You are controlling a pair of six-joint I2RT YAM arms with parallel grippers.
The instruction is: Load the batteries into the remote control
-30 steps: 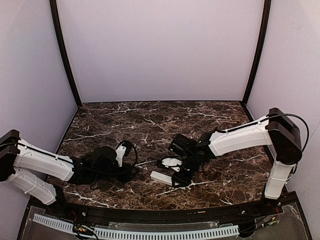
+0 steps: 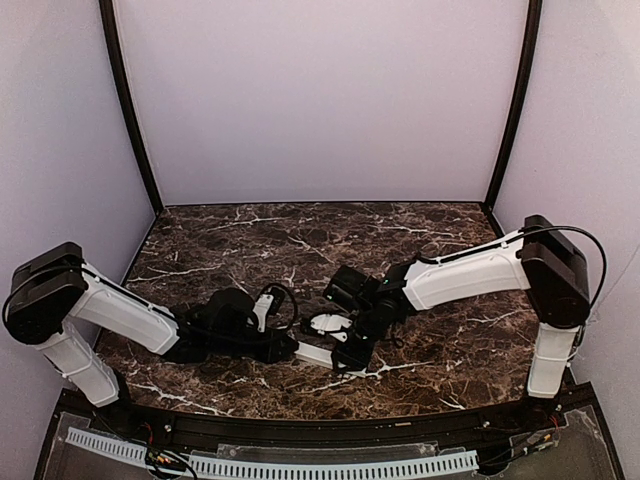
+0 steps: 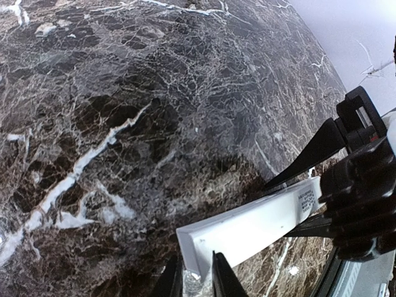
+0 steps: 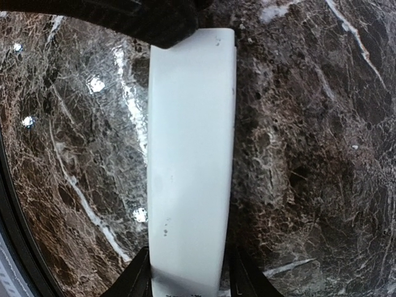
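A white remote control (image 2: 315,356) (image 3: 247,226) (image 4: 190,154) lies along the table near its front middle, with small printed text on one side. My right gripper (image 2: 350,362) is shut on one end of it. My left gripper (image 2: 286,348) is at the other end, part open, its fingertips around the remote's end corner, where something shiny shows between them, too small to tell what. In the right wrist view the dark body of the left gripper hangs over that far end. I cannot make out any batteries.
The marble table (image 2: 230,240) is clear behind both arms. Its front edge with a dark rail (image 2: 330,428) runs close below the remote. Pale walls stand at the sides and back.
My left gripper has moved right to the remote's end. My right gripper and the remote have shifted slightly left.
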